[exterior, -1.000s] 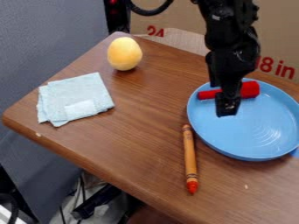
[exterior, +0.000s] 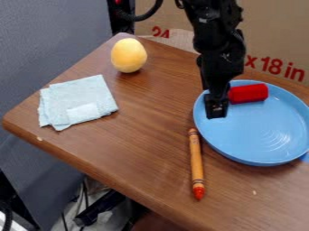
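Note:
My black gripper (exterior: 218, 99) hangs over the left rim of the blue plate (exterior: 259, 135), in front of a red cylindrical object (exterior: 250, 92) lying at the back of the plate. I cannot tell whether the fingers are open or shut. An orange crayon (exterior: 197, 167) lies on the wooden table left of the plate.
A yellow egg-shaped object (exterior: 128, 54) stands at the back left of the table (exterior: 108, 149). A folded pale cloth (exterior: 76, 103) lies near the left edge. A cardboard box (exterior: 276, 36) stands behind. The table's middle is clear.
My gripper has moved left, from over the red object and plate toward the plate's left rim, uncovering more of the red object.

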